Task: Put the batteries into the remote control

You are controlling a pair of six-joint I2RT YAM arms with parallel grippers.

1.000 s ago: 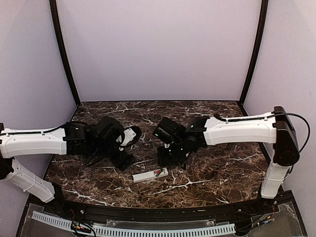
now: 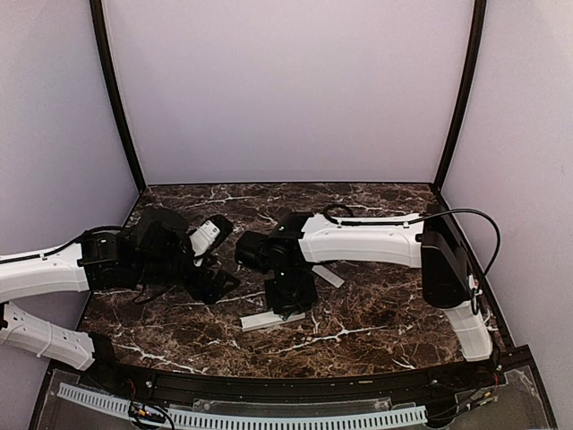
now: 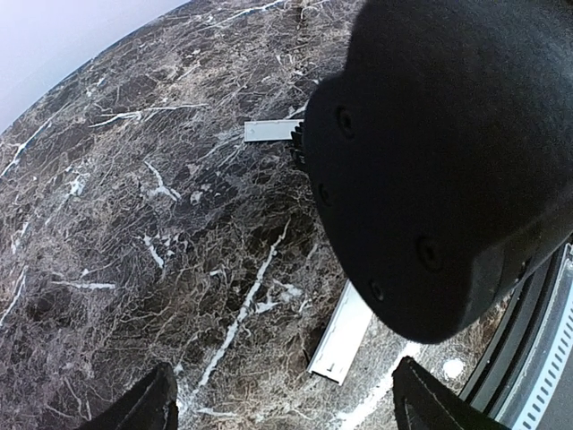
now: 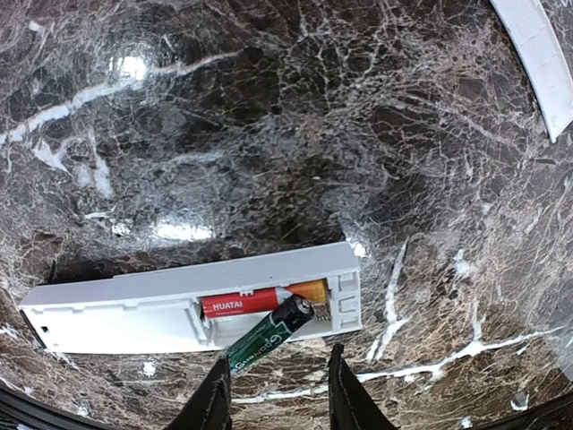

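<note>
The white remote (image 4: 107, 320) lies open with a red and orange HUATAI battery (image 4: 238, 303) in its compartment. A green battery (image 4: 264, 338) lies slanted across the compartment's lower edge. My right gripper is just below it, fingers parted, nothing visible between them; in the top view it (image 2: 286, 300) is over the remote. My left gripper is parted and empty, left of the remote in the top view (image 2: 215, 287). The right arm's black housing hides part of the left wrist view.
A white cover (image 4: 528, 54) lies behind the remote. The marble table (image 2: 394, 331) is clear at the right. Walls stand at the back and sides, and a dark rail runs along the front edge.
My right arm has moved left and down over the remote. My left gripper has shifted slightly left, away from it.
</note>
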